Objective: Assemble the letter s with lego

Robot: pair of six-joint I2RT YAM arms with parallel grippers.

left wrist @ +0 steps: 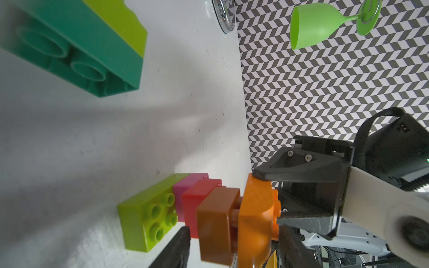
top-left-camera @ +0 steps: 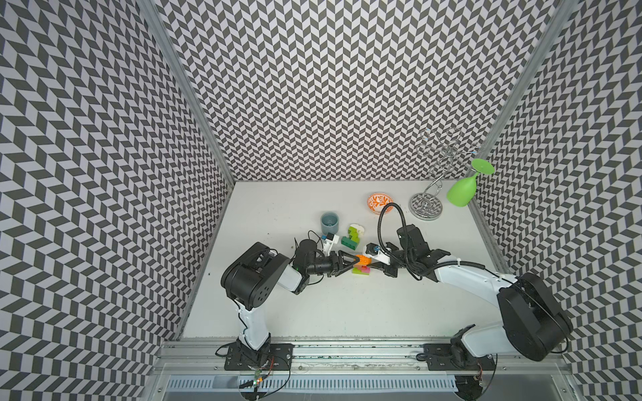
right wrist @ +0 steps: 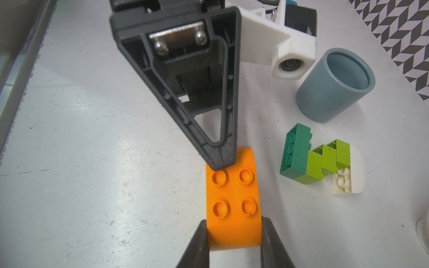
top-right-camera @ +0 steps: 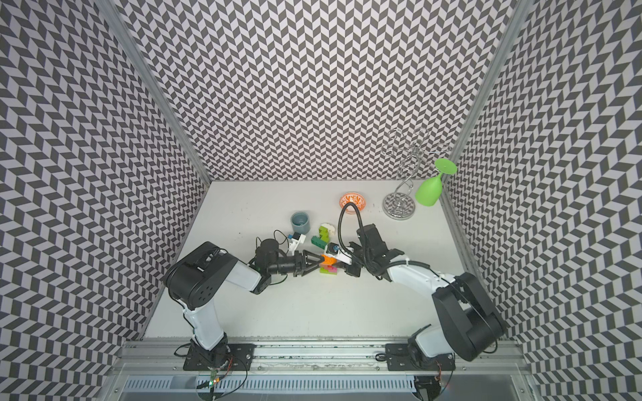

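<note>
My right gripper is shut on an orange brick, part of a joined piece that in the left wrist view runs through a red brick (left wrist: 198,196) and magenta brick (left wrist: 185,196) to a lime brick (left wrist: 138,223). My left gripper surrounds the orange end, its fingers part open; whether they touch it is unclear. In the right wrist view a second group of dark green (right wrist: 295,151), lime (right wrist: 328,158) and white bricks (right wrist: 357,174) lies on the table.
A blue-grey cup (right wrist: 333,89) stands to the left of the second group. An orange-patterned bowl (top-left-camera: 378,200), a metal stand (top-left-camera: 426,206) and a green goblet (top-left-camera: 461,192) are at the back right. The front of the table (top-left-camera: 401,314) is clear.
</note>
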